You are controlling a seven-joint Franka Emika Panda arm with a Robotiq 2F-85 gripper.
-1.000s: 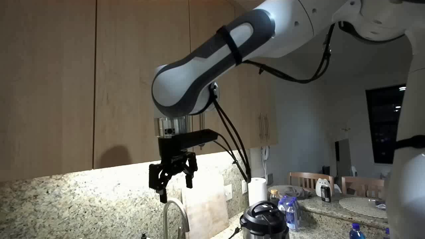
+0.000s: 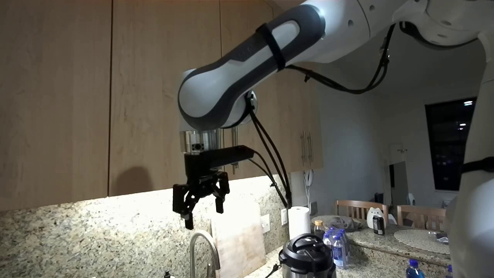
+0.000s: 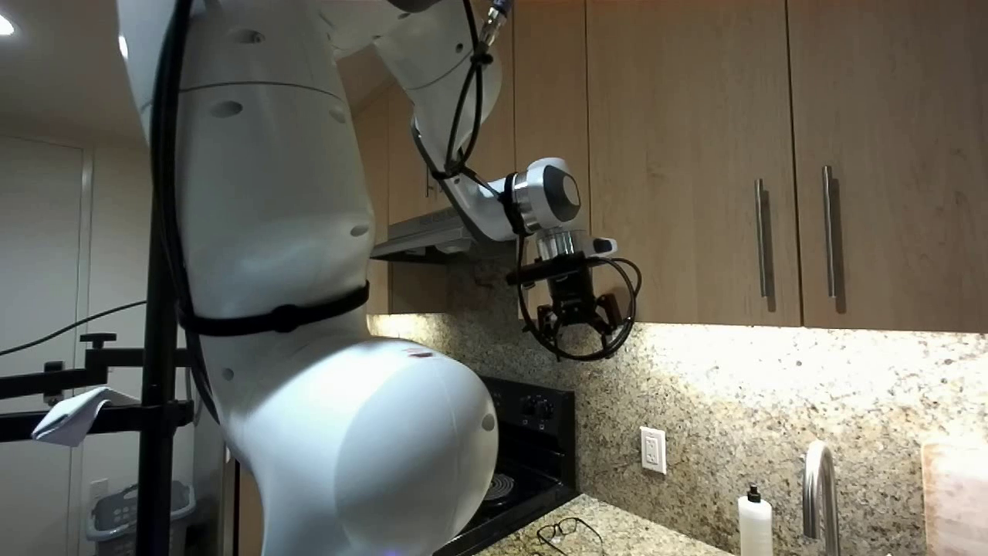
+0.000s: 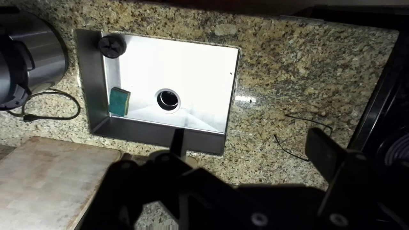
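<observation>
My gripper [image 2: 203, 217] hangs high over the counter, pointing down, its fingers wide apart with nothing between them. In the wrist view its two fingers stand well separated, one fingertip [image 4: 177, 142] near the sink's edge and the other over the counter to the right. A green sponge [image 4: 119, 102] rests inside the steel sink [image 4: 161, 143] against its left wall. Near the sink's upper left corner is a round black stopper [image 4: 111, 46]. Thin black eyeglasses [image 3: 570, 532] lie on the counter by the stove, far below the gripper.
Wooden cabinets [image 3: 690, 157] stand close behind the arm. A curved faucet [image 2: 203, 238], a white soap bottle [image 3: 755, 523], a cutting board [image 4: 53, 176] and a pressure cooker [image 2: 307, 257] are around the sink. The stove [image 3: 532, 426] borders the counter. Air around the gripper is free.
The arm and gripper have risen slightly in exterior view 1. The gripper's fingers stay apart, and the objects on the counter have not moved.
</observation>
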